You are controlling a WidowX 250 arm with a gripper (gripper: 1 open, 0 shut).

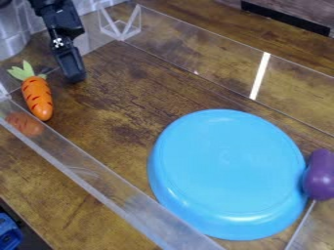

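Observation:
My black gripper (65, 61) reaches down from the top left corner, its tip low over the wooden surface just above and right of an orange toy carrot (38, 96) with green leaves. Whether the fingers are open or shut is unclear at this size. A large light blue upturned plate or disc (226, 173) lies at the lower right, with a purple eggplant-like object (319, 174) at its right edge.
Clear plastic walls border the wooden floor (137, 98), running along the back right and the lower left. A blue object (8, 234) is partly visible at the bottom left corner. The middle of the floor is clear.

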